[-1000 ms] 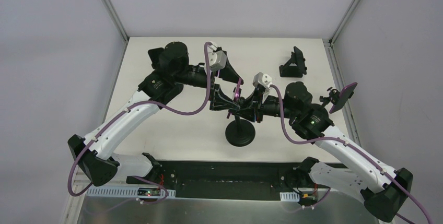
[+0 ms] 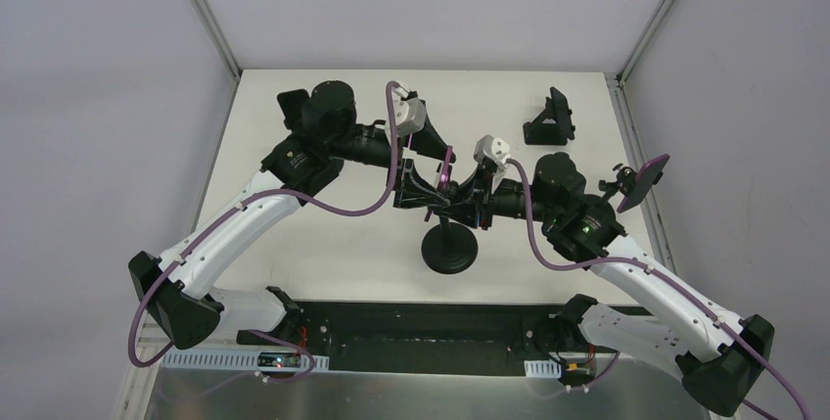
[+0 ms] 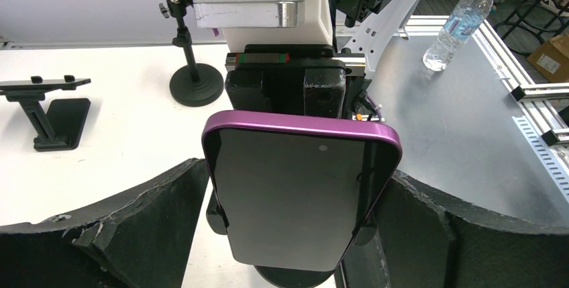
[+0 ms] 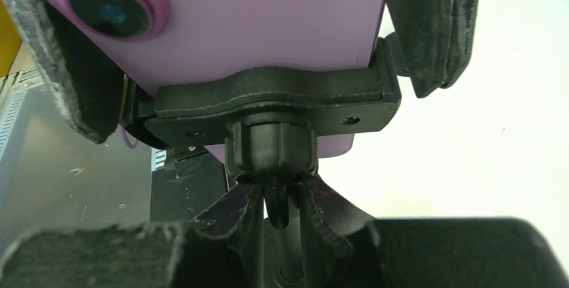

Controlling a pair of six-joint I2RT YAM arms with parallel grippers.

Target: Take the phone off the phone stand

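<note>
A purple phone (image 2: 445, 167) sits in the clamp of the black round-based phone stand (image 2: 448, 256) at the table's middle. In the left wrist view its screen (image 3: 292, 197) faces me, with my open left gripper's (image 3: 292, 217) fingers on either side of it. My right gripper is lower, on the other side, its fingertips around the stand's neck just below the clamp (image 4: 275, 107); whether they grip it is unclear. The phone's purple back (image 4: 255, 19) fills the top of the right wrist view, with the left fingers beside it.
A second black stand (image 2: 548, 122) stands at the table's back right, and a round-based mount (image 3: 196, 86) shows in the left wrist view. A water bottle (image 3: 449, 39) stands on the metal surface beside the table. The white table is otherwise clear except for another black round-based stand at the left, partly hidden under my left arm.
My left arm has shifted very slightly right since a second ago. Otherwise the top view shows no visible change.
</note>
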